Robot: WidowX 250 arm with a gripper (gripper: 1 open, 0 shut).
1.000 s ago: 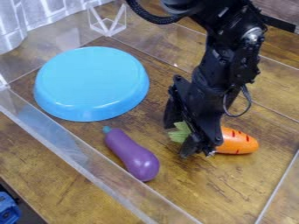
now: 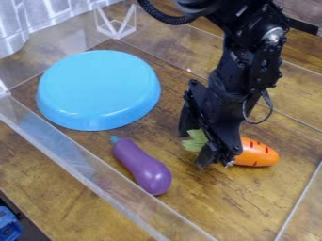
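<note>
My black gripper [image 2: 209,141] is lowered over a toy carrot [image 2: 251,153] at the right of the wooden floor, its fingers around the green leafy top; whether they are closed on it is hidden. A purple toy eggplant [image 2: 145,169] lies to the left of the gripper, apart from it. A blue round plate or lid [image 2: 98,85] lies at the upper left.
Clear plastic edging [image 2: 82,165] runs diagonally along the lower left, with a blue object [image 2: 7,226] beyond it in the corner. Bare wood shows below the carrot and at the back.
The gripper and arm have shifted very slightly; the carrot, eggplant and blue plate look unchanged.
</note>
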